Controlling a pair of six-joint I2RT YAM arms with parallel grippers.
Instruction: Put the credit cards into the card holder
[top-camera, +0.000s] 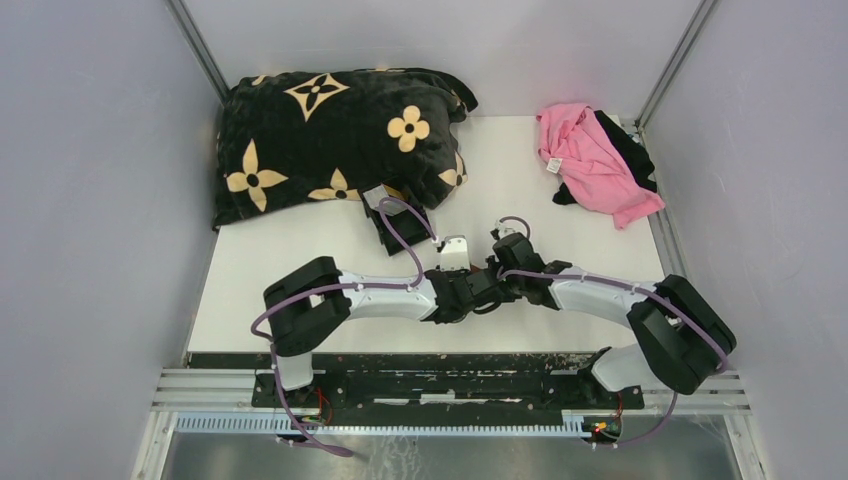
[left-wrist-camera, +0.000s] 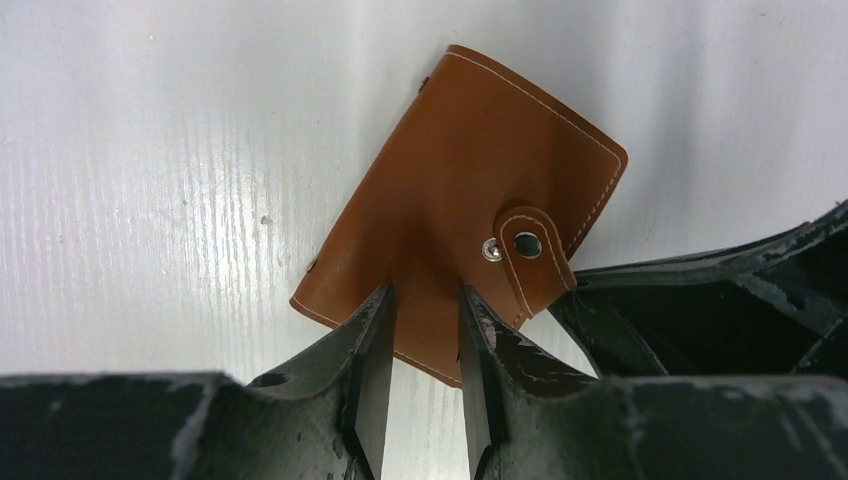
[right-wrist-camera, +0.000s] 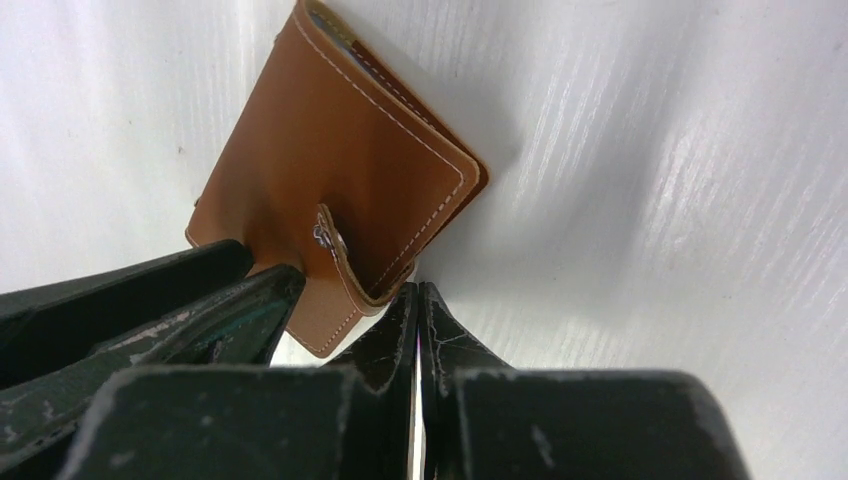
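A brown leather card holder (left-wrist-camera: 420, 200) with a snap strap (left-wrist-camera: 535, 270) lies on the white table, mostly hidden under both arms in the top view (top-camera: 479, 267). In the left wrist view, my left gripper is open over the holder's lower part, nothing seen gripped. In the right wrist view, my right gripper is shut beside the strap at the holder's (right-wrist-camera: 330, 140) edge, nothing visible between its fingers. I cannot make out separate credit cards.
A black container (top-camera: 405, 237) with a silvery lid or item sits behind the left arm. A patterned black cushion (top-camera: 330, 140) fills the back left; pink and black cloths (top-camera: 595, 170) lie at the back right. The table's front left part is clear, apart from the arm above it.
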